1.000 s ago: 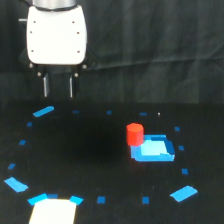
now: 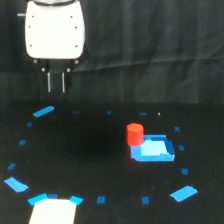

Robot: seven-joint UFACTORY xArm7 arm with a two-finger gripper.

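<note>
High at the upper left hangs my gripper (image 2: 56,90), fingers pointing down, well above the table. A gap shows between its two thin fingers, with nothing in it, so it stands part open. A red block (image 2: 135,134) is on the right half of the table, far from the gripper. It stands at the back-left corner of a small blue tray (image 2: 169,156) with a white inside. Whether the block rests inside the tray or against its edge, I cannot tell.
Blue tape marks ring the dark table, among them a strip (image 2: 43,111) below the gripper and another (image 2: 184,193) at front right. A pale square (image 2: 53,212) lies at the front-left edge. The middle of the table is clear.
My gripper has risen slightly, and its fingers are closer together than before. The red block and the blue tray have not moved.
</note>
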